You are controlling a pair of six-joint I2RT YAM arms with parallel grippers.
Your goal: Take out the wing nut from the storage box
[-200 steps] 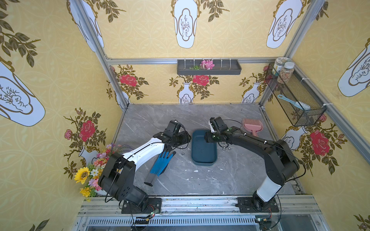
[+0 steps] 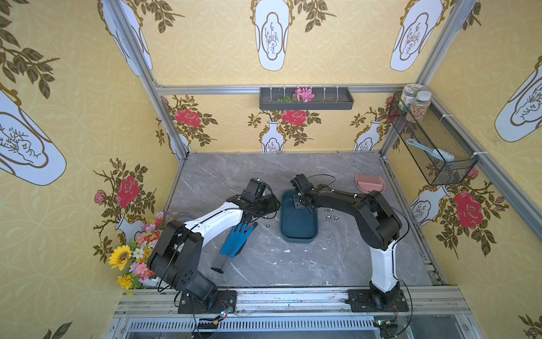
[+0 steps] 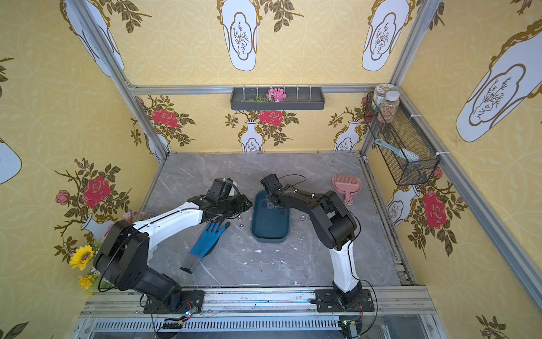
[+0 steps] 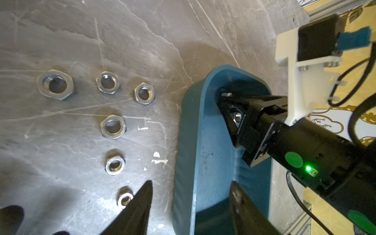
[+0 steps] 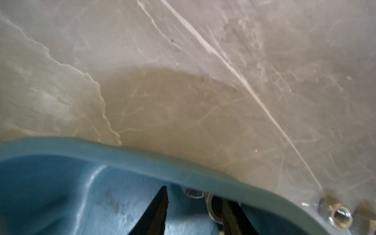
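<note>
The blue storage box point(image 4: 199, 129) stands mid-table. My right gripper reaches down into its far end, fingers apart. A metal nut point(image 5: 214, 207) shows inside the box beside one finger, partly covered by it; part of a second metal piece point(image 5: 194, 192) sits against the wall. In the left wrist view a nut point(image 4: 237, 116) appears between the right fingers; whether they touch it I cannot tell. Neither piece can be made out as the wing nut. My left gripper is open above the box's left wall, nothing between its fingers.
Several hex nuts point(image 4: 113, 126) lie on the table left of the box, more point(image 5: 339, 213) on its right. A blue fork-like tool point(image 2: 236, 241) lies front left, a pink dustpan point(image 2: 370, 183) back right. The front table is clear except for the blue fork-like tool at the left.
My right arm has swung leftward, bringing its gripper from the box's right edge into the far part of the box. The left gripper has stayed nearly still.
</note>
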